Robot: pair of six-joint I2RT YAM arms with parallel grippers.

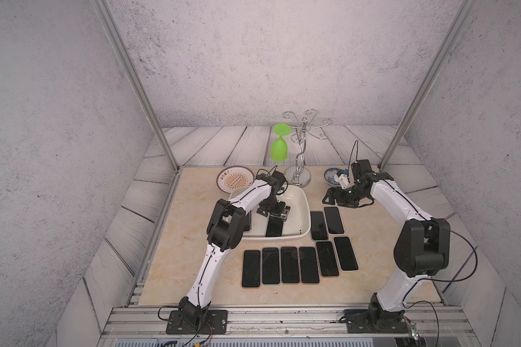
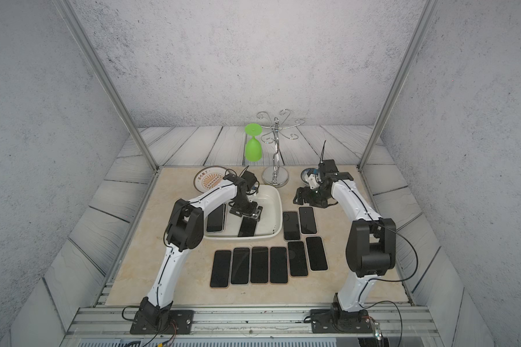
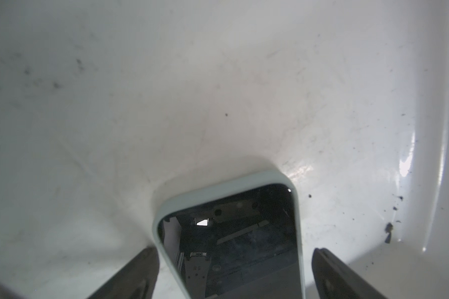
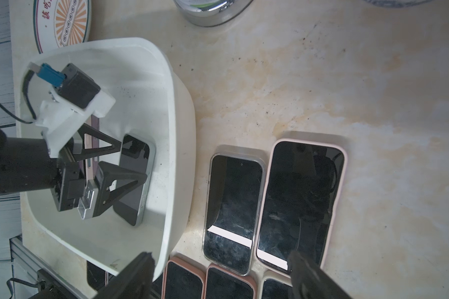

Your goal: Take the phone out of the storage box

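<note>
The white storage box point(image 1: 298, 211) holds several phones. One dark phone point(image 3: 239, 244) with a pale rim lies flat on the box floor, and the other phones in the box lie stacked at its left side, partly behind the arm in the top left view. Over the far end of the first phone hangs my left gripper. It is open, one finger on each side of that phone, not closed on it. My right gripper is outside the box to its right, above the table, open and with nothing gripped.
Several phones point(image 2: 259, 265) lie in a row before the box and at its right, close together. Behind stand a metal rack point(image 1: 298, 175) with a green goblet point(image 1: 279, 150), a plate point(image 1: 228, 179) and a small bowl point(image 1: 330, 173). The table's far right has my right arm above it.
</note>
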